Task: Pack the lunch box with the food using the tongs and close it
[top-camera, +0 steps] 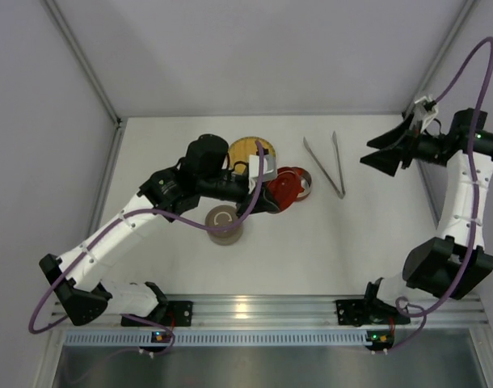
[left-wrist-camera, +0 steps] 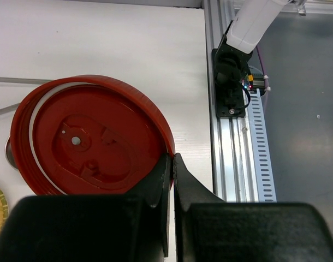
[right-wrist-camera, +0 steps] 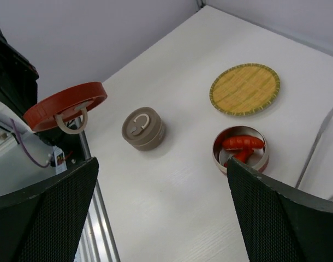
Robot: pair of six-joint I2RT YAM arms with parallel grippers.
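My left gripper is shut on the rim of a round red lid. In the top view this lid hangs tilted, partly over the lunch box. The open lunch box stands on the table with red sausage-like food inside, as the right wrist view shows. Left of it sits a closed brown round box, and behind is a round yellow woven plate. Out at the right side of the table, my right gripper stands open, nothing between its fingers.
Metal tongs lie spread in a V right of the lunch box. The table is bare at the front and right. A metal rail runs along its front edge.
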